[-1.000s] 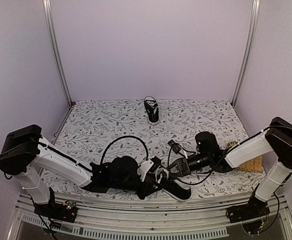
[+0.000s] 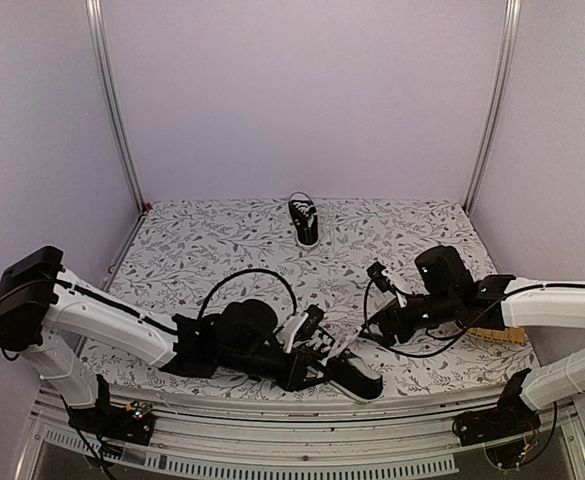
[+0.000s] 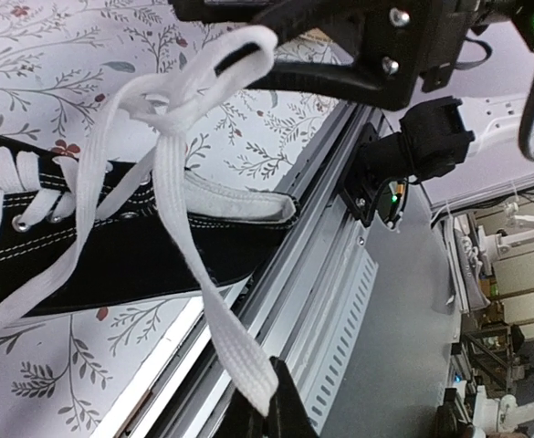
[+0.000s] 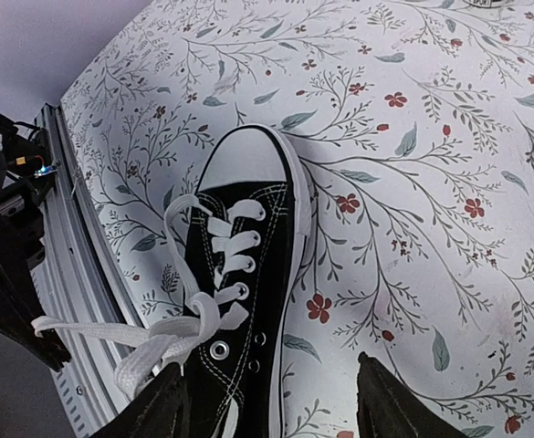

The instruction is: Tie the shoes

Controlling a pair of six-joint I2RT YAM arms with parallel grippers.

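A black shoe with white laces (image 4: 239,241) lies near the table's front edge, toe toward the back left in the top view. My left gripper is shut on the end of a white lace (image 3: 180,214), low in the left wrist view. From there the lace runs up to a loop (image 3: 248,59) above the shoe, at a finger of my right gripper. The right fingers stand apart, open; the loop lies against the left one in the right wrist view. Whether it wraps fully round that finger, I cannot tell.
Another black shoe (image 2: 304,222) stands alone at the back of the flower-patterned table (image 2: 212,235). A woven mat (image 2: 502,330) is partly hidden behind the right arm. Metal rails (image 2: 302,412) edge the table's front, close to the shoe.
My right gripper has moved right and up, away from the shoe, with the white lace drawn out toward it. The left gripper has shifted slightly; both shoes stay in place.
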